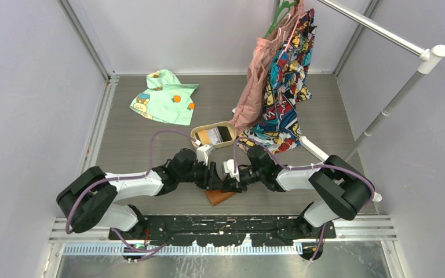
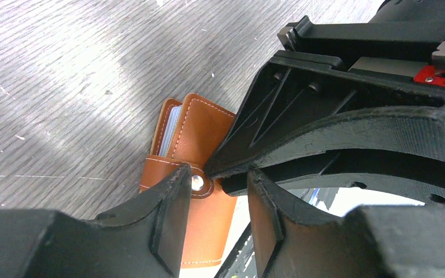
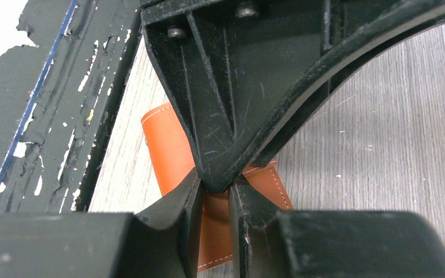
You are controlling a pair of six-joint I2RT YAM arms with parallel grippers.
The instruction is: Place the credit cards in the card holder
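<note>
The brown leather card holder (image 1: 218,197) lies on the table near its front edge, largely covered by both grippers from above. In the left wrist view, pale card edges (image 2: 170,131) show inside the holder, beside its snap strap (image 2: 197,180). My left gripper is partly open over the strap, a clear gap between its fingertips. My right gripper (image 1: 228,185) comes in from the right, its tips close together at the strap's end, shut on the card holder's strap. In the right wrist view, the left gripper's finger (image 3: 217,156) hides much of the contact.
Behind the arms stands a beige tray (image 1: 210,125) holding several cards (image 1: 216,135). A green patterned cloth (image 1: 165,99) lies at the back left. Hanging clothes (image 1: 283,92) and a white rack tube (image 1: 313,147) occupy the back right. Table to the left is clear.
</note>
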